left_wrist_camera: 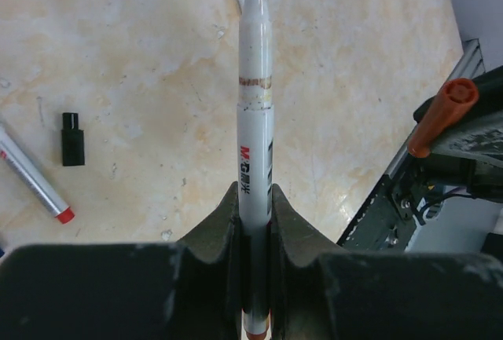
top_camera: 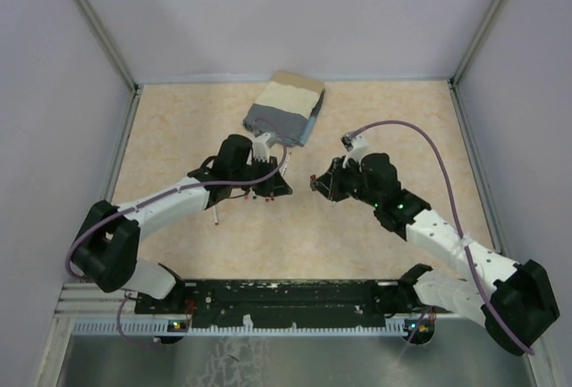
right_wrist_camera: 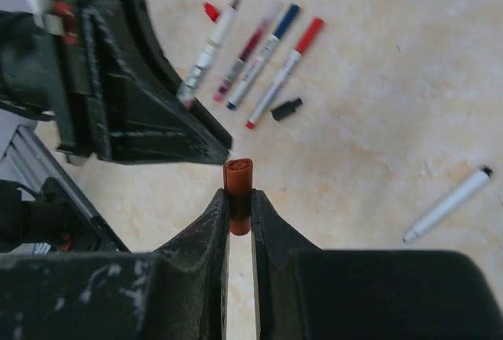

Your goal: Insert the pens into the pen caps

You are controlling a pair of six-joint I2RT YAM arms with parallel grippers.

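Observation:
A white marker pen (left_wrist_camera: pixel 255 144) with a dark tip is clamped upright in the left wrist view, my left gripper shut on it. An orange-brown pen cap (right_wrist_camera: pixel 240 199) sits between the fingers of my right gripper, its round end facing up. From above, the left gripper (top_camera: pixel 284 189) and right gripper (top_camera: pixel 320 183) face each other across a small gap. The cap (left_wrist_camera: pixel 442 116) also shows at the right of the left wrist view, apart from the pen. A loose black cap (left_wrist_camera: pixel 72 140) lies on the table.
Several markers lie by the left arm, among them a red one (right_wrist_camera: pixel 284 73) and a blue one (right_wrist_camera: pixel 265 57). Another white pen (right_wrist_camera: pixel 448 202) rests apart from them. A folded cloth (top_camera: pixel 286 101) occupies the back; the front middle of the table is clear.

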